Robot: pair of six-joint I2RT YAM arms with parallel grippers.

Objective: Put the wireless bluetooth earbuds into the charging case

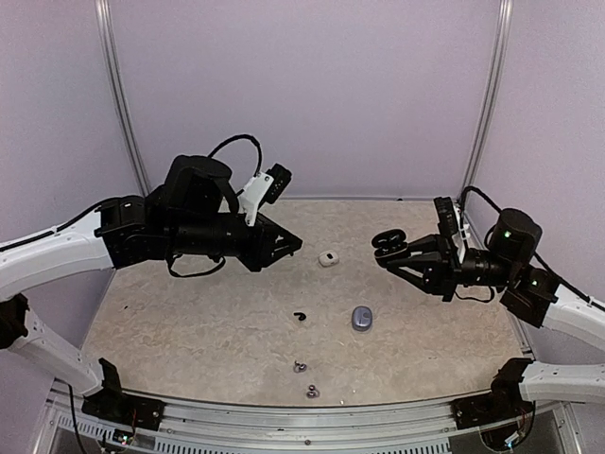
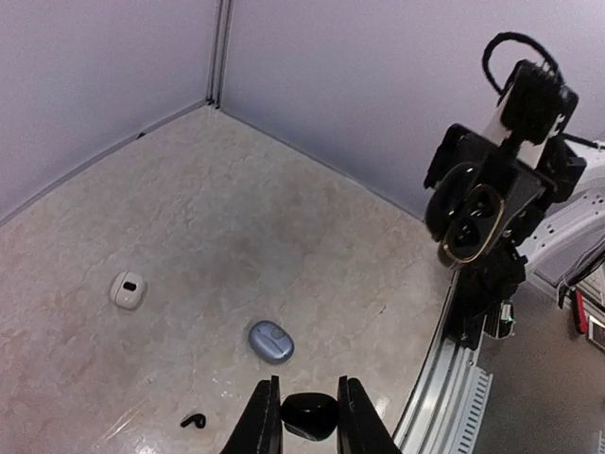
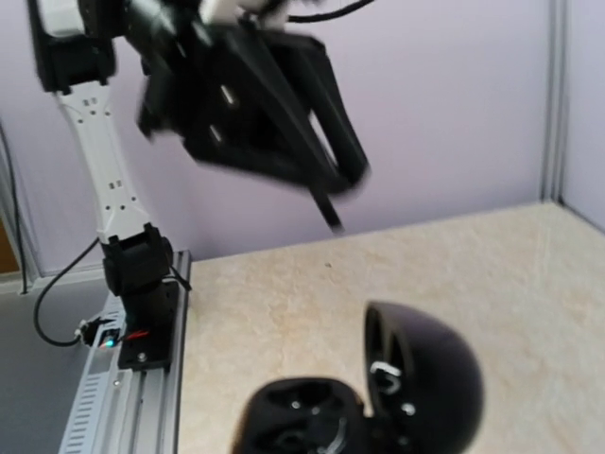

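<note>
Held up above the table, an open black charging case (image 1: 388, 244) has my right gripper (image 1: 401, 263) shut on it. Its lid and dark inner wells (image 3: 301, 416) face the camera in the right wrist view. Between the fingertips of my left gripper is a small glossy black earbud (image 2: 309, 417); the gripper is shut on it, raised to the left of the case. Another black earbud (image 1: 300, 316) lies on the table, seen also in the left wrist view. Whether the case's wells hold anything is hard to tell.
A white case (image 1: 328, 258) and a grey-blue case (image 1: 361, 319) rest on the table. Two small metallic earbuds lie near the front edge. Much of the tabletop is bare.
</note>
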